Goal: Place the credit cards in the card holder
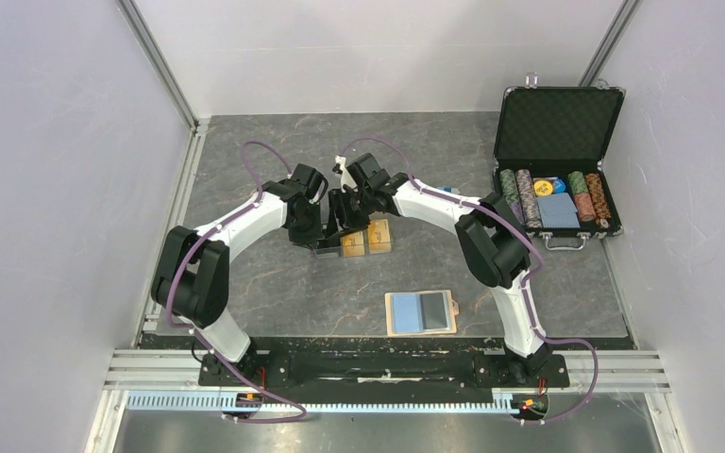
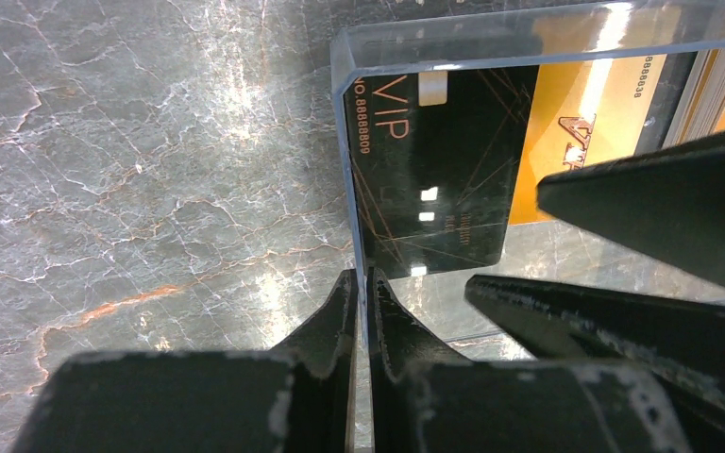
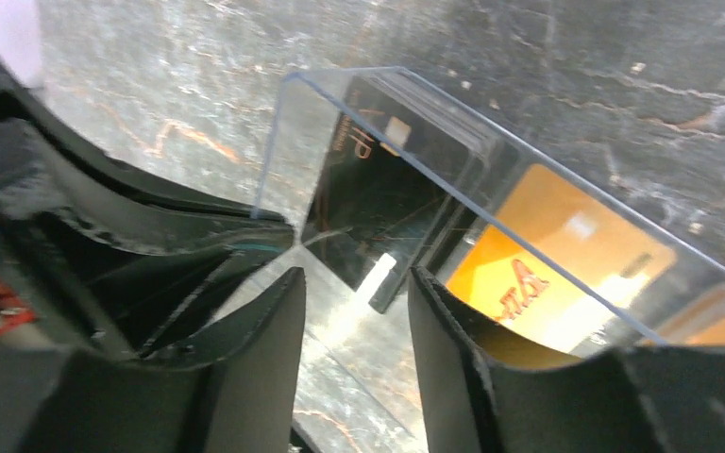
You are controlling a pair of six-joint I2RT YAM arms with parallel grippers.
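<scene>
The clear card holder point(image 2: 529, 40) lies on the table with a black VIP card point(image 2: 444, 170) flat in its end compartment and an orange card point(image 2: 590, 94) in the one beside it. My left gripper is shut on the holder's thin clear end wall, at its near part. Over the black card, my right gripper stands part open, one fingertip on either side of the card's near corner in the right wrist view. The card's near corner shows between its fingers. Whether its tips touch the card cannot be told.
More orange cards point(image 1: 379, 236) fill the holder's right side. A board with blue and dark panels point(image 1: 421, 313) lies at the front. The open chip case point(image 1: 561, 127) stands at the back right. Both grippers are close together; the table's left side is clear.
</scene>
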